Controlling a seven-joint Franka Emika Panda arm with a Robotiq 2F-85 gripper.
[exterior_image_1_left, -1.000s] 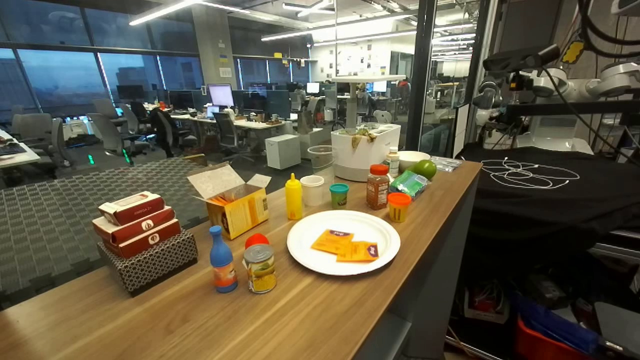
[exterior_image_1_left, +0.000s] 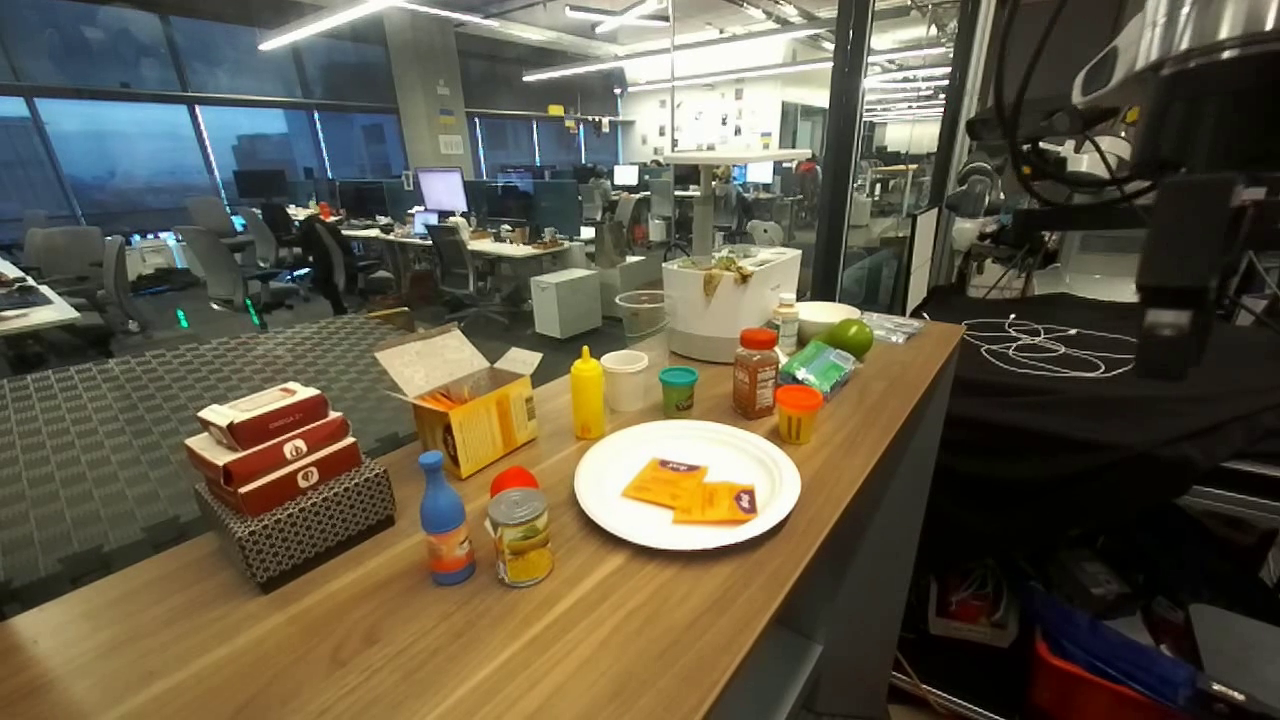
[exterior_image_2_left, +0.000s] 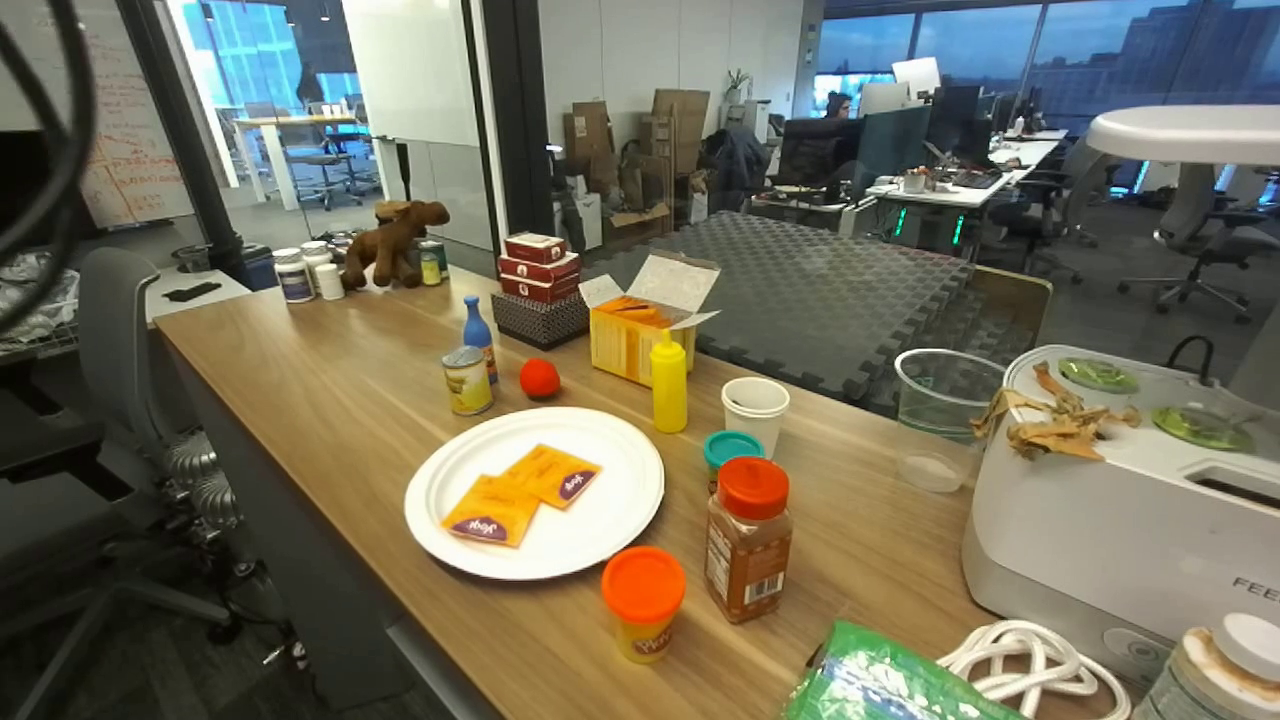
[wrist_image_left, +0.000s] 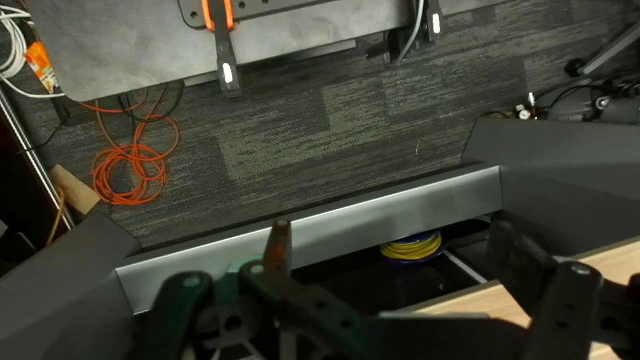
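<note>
My gripper stands open, with its two fingers wide apart and nothing between them. Below it the wrist view shows the floor and the counter's side. Exterior view 1 has the dark end of the arm (exterior_image_1_left: 1182, 276) at the upper right, off to the side of the counter and well apart from everything on it. Two orange tea sachets (exterior_image_1_left: 663, 482) overlap on a white plate (exterior_image_1_left: 600, 486). Behind the plate, a yellow carton (exterior_image_1_left: 498, 422) has its flaps up, with more orange sachets inside.
Around the plate stand a yellow squeeze bottle (exterior_image_2_left: 669, 390), a spice jar (exterior_image_2_left: 750, 546), an orange-lidded tub (exterior_image_2_left: 644, 606), a can (exterior_image_2_left: 467, 382), a blue bottle (exterior_image_2_left: 476, 332) and a red ball (exterior_image_2_left: 540, 378). A white planter (exterior_image_2_left: 1080, 528) stands at one end. Bare wood lies beyond the can.
The arm's end has come into exterior view 1 at the upper right, where only cables and background showed before. The objects on the counter have not moved.
</note>
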